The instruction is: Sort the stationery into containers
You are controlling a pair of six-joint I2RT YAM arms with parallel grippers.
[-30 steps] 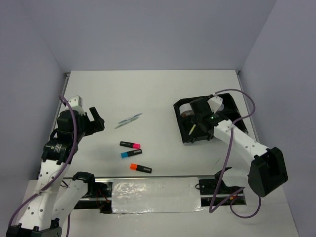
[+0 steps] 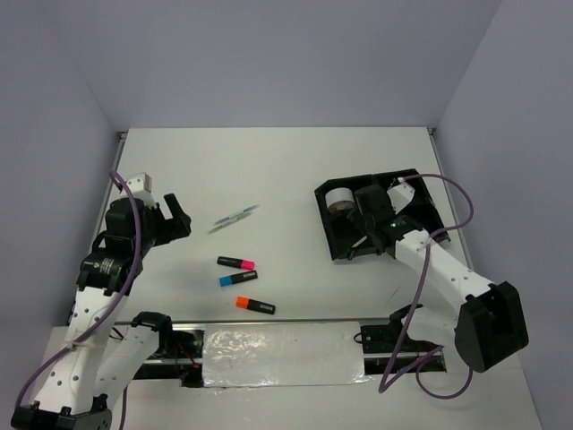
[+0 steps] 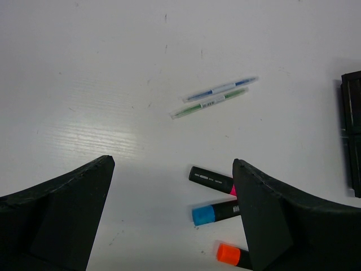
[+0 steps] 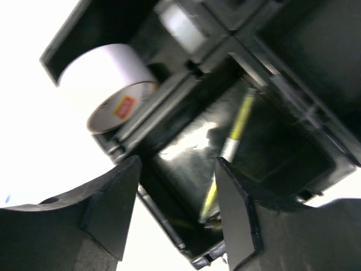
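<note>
My left gripper [image 2: 175, 215] hangs open at the table's left, empty. My right gripper is over the black divided container [image 2: 327, 233], fingers apart. Inside lie a white tape roll [image 4: 104, 84] and, in a separate compartment, a yellow pen or marker [image 4: 242, 116]. On the table lie two slim pens [image 3: 220, 88], blue and green, and three black markers with pink [image 2: 235, 262], blue [image 2: 238, 279] and orange [image 2: 255, 305] caps.
The white table [image 2: 251, 161] is clear at the back and between markers and container. Walls enclose it at the back and both sides.
The right arm has shifted slightly at the container, its upper part moving toward the right. The left arm and the loose stationery on the table are unchanged.
</note>
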